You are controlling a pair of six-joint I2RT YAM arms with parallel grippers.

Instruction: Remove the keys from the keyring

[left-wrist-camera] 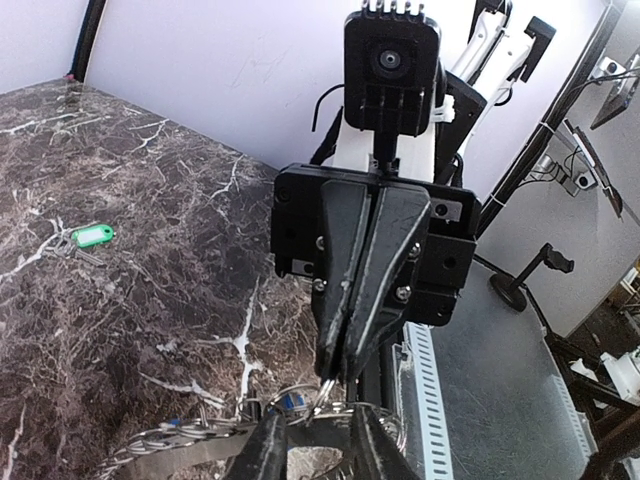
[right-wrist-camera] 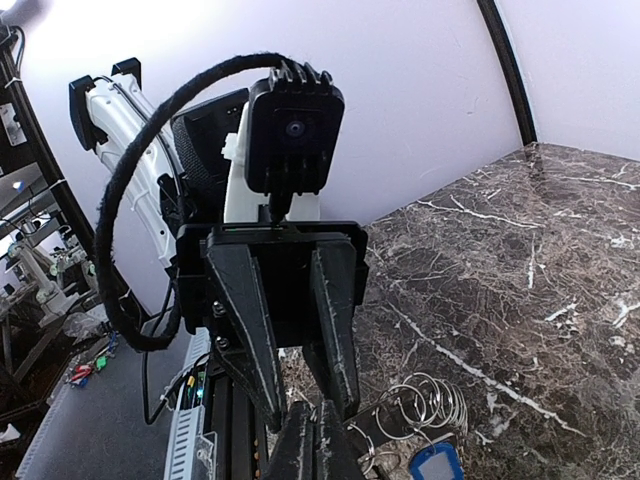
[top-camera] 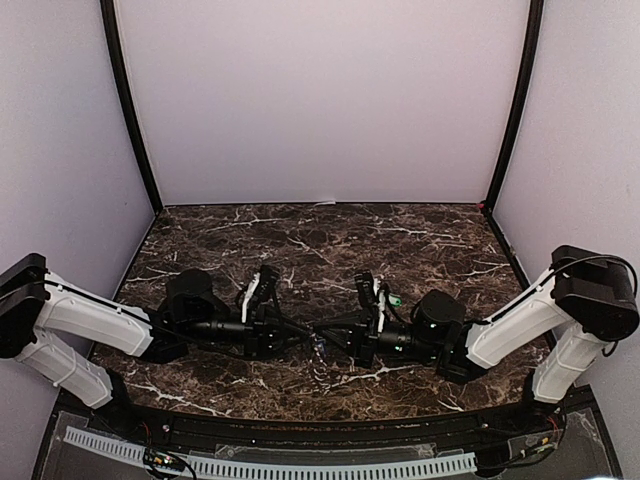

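Near the front middle of the table, my two grippers face each other tip to tip. The right gripper is shut on a thin metal part of the keyring [left-wrist-camera: 322, 398]. Looped wire rings [right-wrist-camera: 428, 403] and a blue tag [right-wrist-camera: 437, 463] show beside the fingertips in the right wrist view. Around the same metal bundle, my left gripper stands part open, its fingers [left-wrist-camera: 262, 448] apart. Whether its tips touch a ring cannot be told. From above, the keyring bundle [top-camera: 319, 348] hangs between the tips, small and partly hidden.
A green tag [left-wrist-camera: 93, 235] with a small metal piece lies on the dark marbled table, behind the right gripper in the top view [top-camera: 394, 300]. The back of the table [top-camera: 320, 225] is clear. A slotted white rail [top-camera: 330, 468] runs along the front.
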